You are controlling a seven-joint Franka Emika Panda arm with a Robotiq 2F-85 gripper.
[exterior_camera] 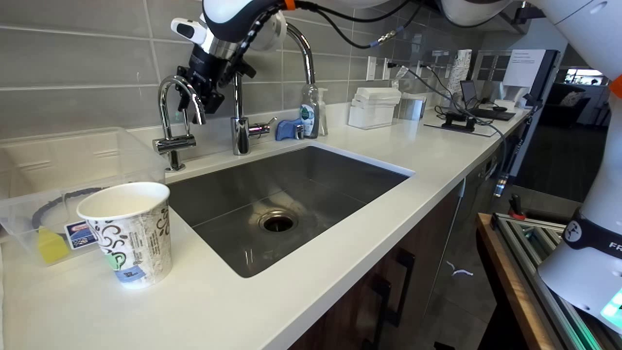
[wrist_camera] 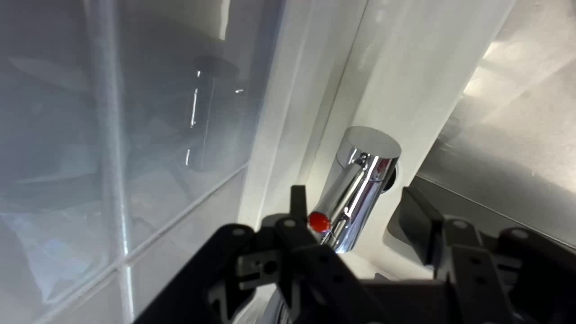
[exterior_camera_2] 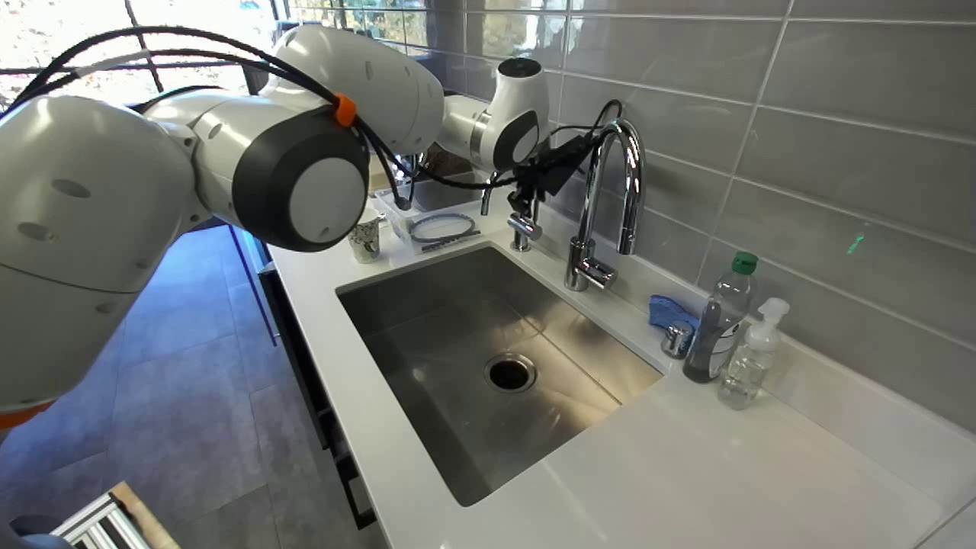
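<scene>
My black gripper point(exterior_camera: 201, 93) is up by the tiled wall, just behind the small chrome faucet point(exterior_camera: 170, 143) at the sink's far left corner. In the wrist view its fingers stand part open, with one black finger point(wrist_camera: 298, 200) on the left and the other finger point(wrist_camera: 420, 222) on the right. Between them, lower down, shows the small faucet's lever with a red dot point(wrist_camera: 319, 222), close to the left fingertip. Whether finger and lever touch cannot be told. In exterior view 2 the gripper point(exterior_camera_2: 526, 197) hangs right over the small faucet point(exterior_camera_2: 525, 232).
A taller chrome faucet point(exterior_camera: 239, 134) stands close to the right of the gripper. The steel sink point(exterior_camera: 233, 227) is empty. A paper cup point(exterior_camera: 131, 239) and a clear bin point(exterior_camera: 76, 148) occupy the left counter. Soap bottles point(exterior_camera: 309, 111) stand at the back.
</scene>
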